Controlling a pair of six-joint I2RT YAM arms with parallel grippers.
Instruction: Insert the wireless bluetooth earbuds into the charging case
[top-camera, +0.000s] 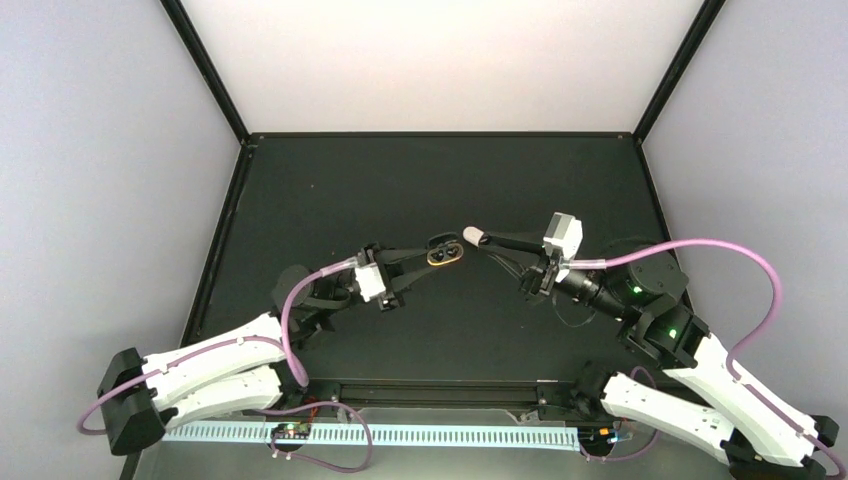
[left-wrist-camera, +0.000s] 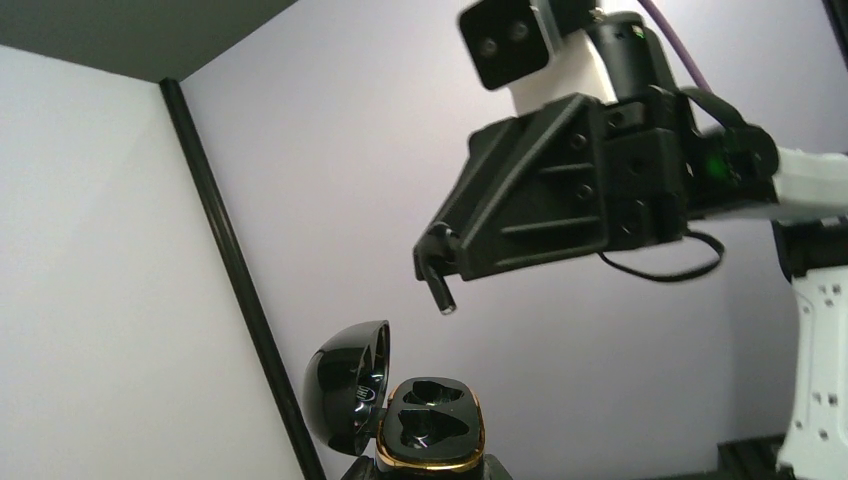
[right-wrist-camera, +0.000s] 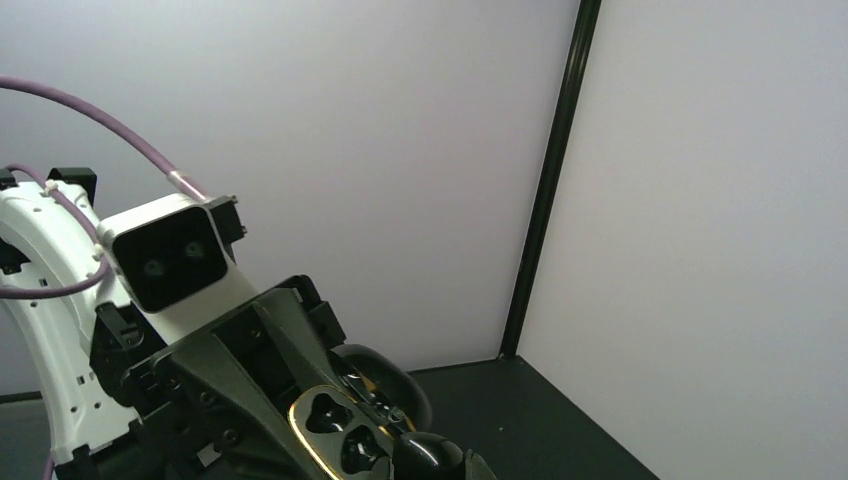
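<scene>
A black charging case (top-camera: 445, 252) with a gold rim is held by my left gripper (top-camera: 430, 256), which is shut on it. Its lid (left-wrist-camera: 345, 390) stands open, and two empty wells show in the left wrist view. Close by to the right in the top view is my right gripper (top-camera: 483, 240). It is shut on a glossy black earbud, whose stem (left-wrist-camera: 440, 292) points down towards the wells in the left wrist view. The earbud is apart from the case there; in the right wrist view it overlaps the case's edge.
The table's far part is clear. Walls (top-camera: 90, 150) stand on both sides.
</scene>
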